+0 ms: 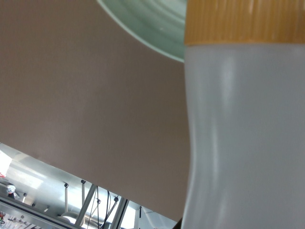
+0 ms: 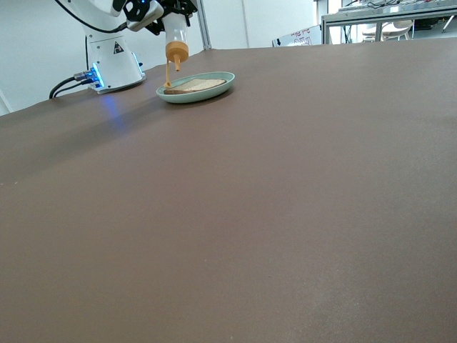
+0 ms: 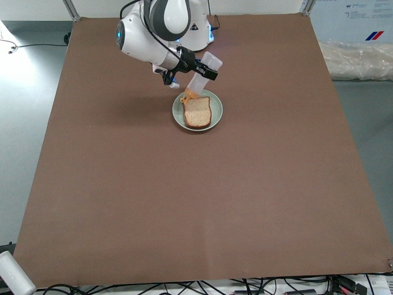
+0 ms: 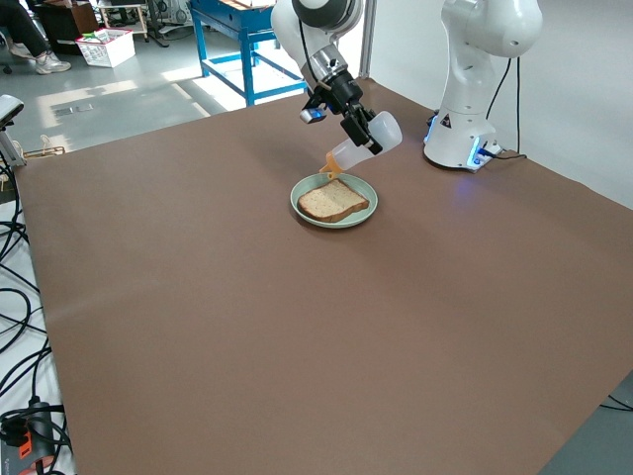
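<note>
My gripper [image 3: 190, 72] is shut on a translucent squeeze bottle [image 3: 206, 75], held tilted cap-down. Its orange cap and nozzle [image 2: 177, 51] hang just over the far edge of a bread slice [image 4: 332, 201] lying on a pale green plate [image 4: 315, 220]. In the wrist view the bottle [image 1: 245, 133] fills the right side, with part of the plate [image 1: 143, 26] behind it; the bread and fingertips are hidden there.
The brown table [image 3: 202, 196] is bare around the plate. My own white arm base [image 4: 460, 134] with cables stands at the table's far edge, near the plate.
</note>
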